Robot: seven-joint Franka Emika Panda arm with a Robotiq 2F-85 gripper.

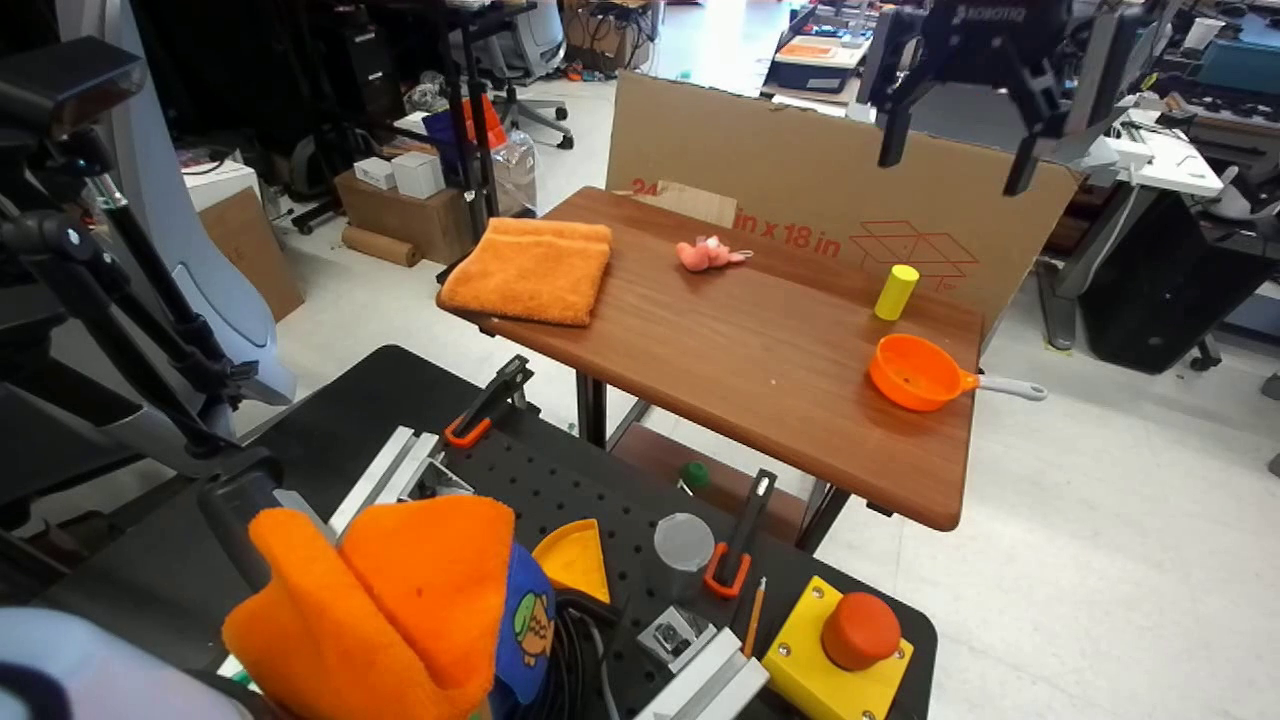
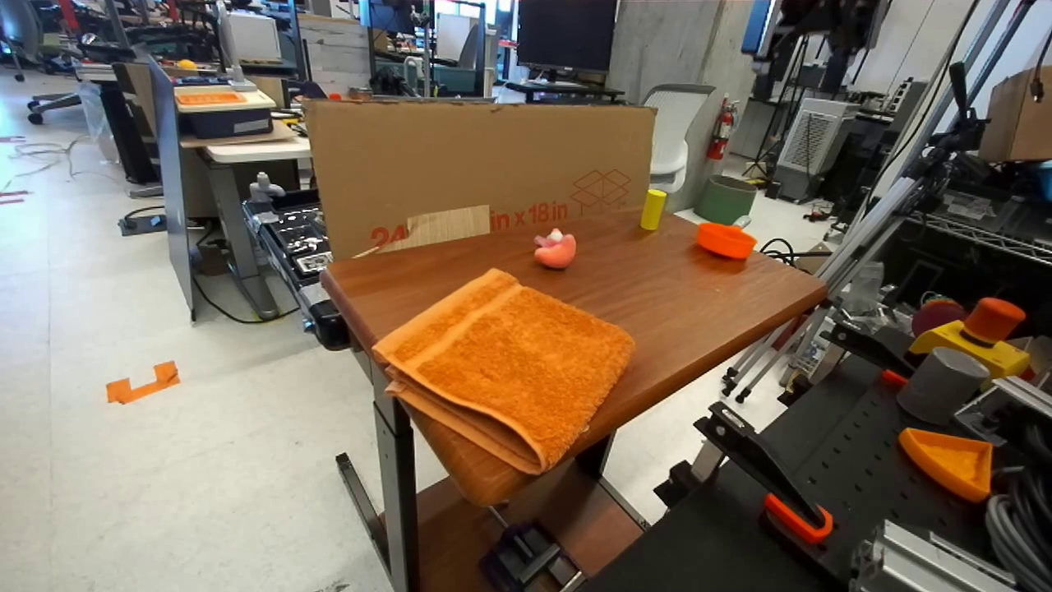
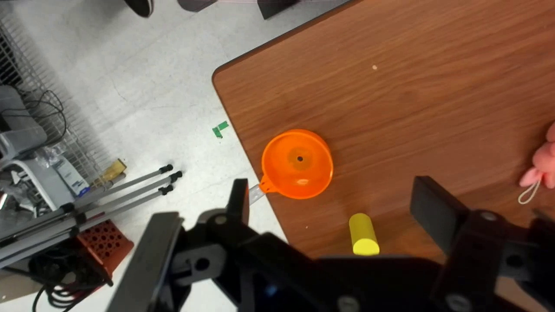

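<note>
My gripper hangs open, high above the back right of the brown table, with nothing between its fingers. Below it a yellow cylinder stands upright near the cardboard. Close by sits an orange pan, its grey handle reaching past the table's right edge. In the wrist view the pan appears ahead of the fingers, and the cylinder shows between them, farther down. A pink plush toy lies near the back of the table. The folded orange towel covers the table's left end.
A cardboard sheet stands along the table's back edge. In front is a black pegboard bench holding clamps, a yellow box with a red button and an orange cloth. The table's middle is bare.
</note>
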